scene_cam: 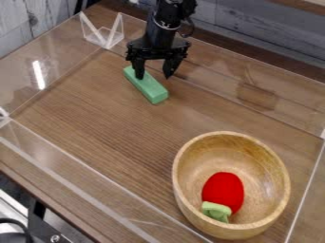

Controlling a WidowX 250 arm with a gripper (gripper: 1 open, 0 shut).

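Note:
The black gripper (pixel 156 57) stands open at the back centre of the wooden table, its fingers spread above and around the upper end of a green block (pixel 148 87), which lies slanted on the table. In the front right, a round light wooden bowl (pixel 196 166) holds a red object (pixel 223 189) with a green end.
A clear plastic object (pixel 102 30) stands at the back left. The middle and left of the table (pixel 89 142) are bare. A dark cable or part shows at the bottom left corner.

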